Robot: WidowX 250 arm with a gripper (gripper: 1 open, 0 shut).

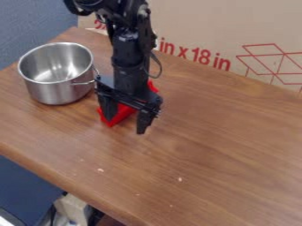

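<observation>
My black gripper (125,111) is low over the wooden table, open, its two fingers straddling a red object (116,117). The red object lies on the table beneath the gripper and is mostly hidden by it, showing below and to the right behind the fingers. A steel pot (56,66) with a wire handle stands just left of the gripper.
The wooden table (213,168) is clear to the right and in front. A cardboard panel (236,26) with printing stands along the back. The table's left edge drops off to a blue area at the lower left.
</observation>
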